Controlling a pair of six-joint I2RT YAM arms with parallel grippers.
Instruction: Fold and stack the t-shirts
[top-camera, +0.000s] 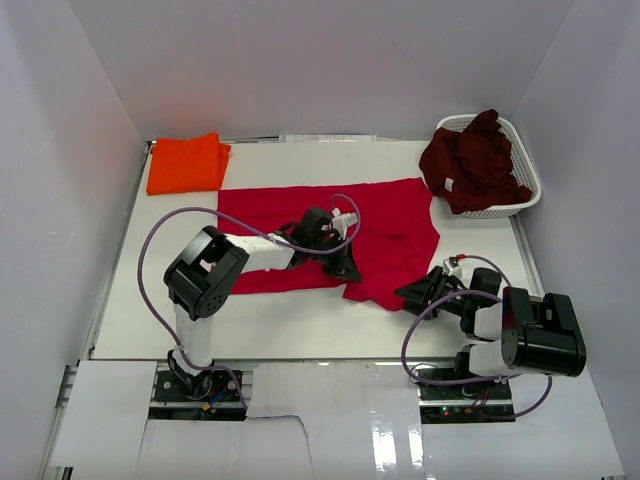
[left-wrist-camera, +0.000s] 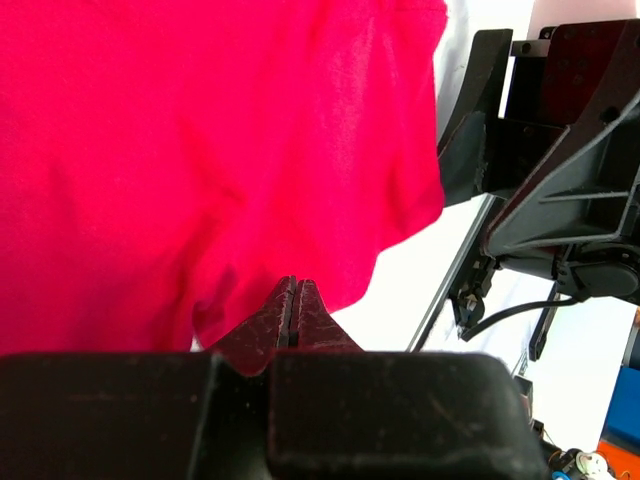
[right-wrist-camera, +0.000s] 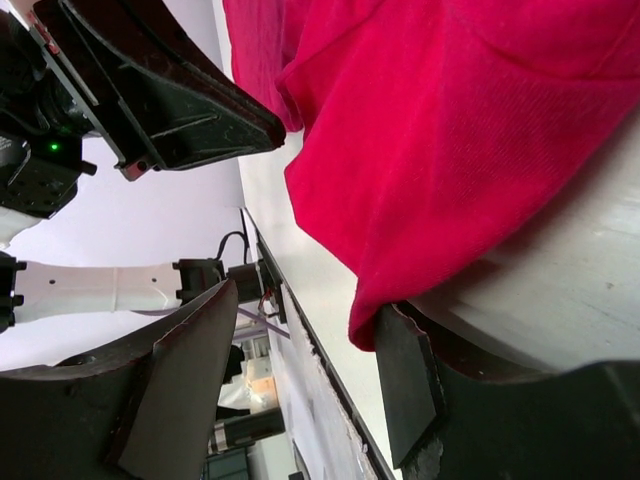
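Observation:
A red t-shirt (top-camera: 290, 205) lies spread across the middle of the table, its sleeve (top-camera: 378, 290) reaching toward the front right. Over its front edge, my left gripper (top-camera: 354, 278) is shut; in the left wrist view its fingertips (left-wrist-camera: 283, 312) meet against the red cloth, and whether any fabric is pinched does not show. My right gripper stands open at the sleeve's corner. That corner (right-wrist-camera: 365, 320) touches the inner side of one finger (right-wrist-camera: 402, 385), while the other finger (right-wrist-camera: 190, 380) is clear of the cloth.
A folded orange shirt (top-camera: 188, 164) lies at the back left. At the back right, a white basket (top-camera: 527, 180) holds dark red cloth (top-camera: 475, 165). The table's front strip (top-camera: 300, 335) is bare between the arms.

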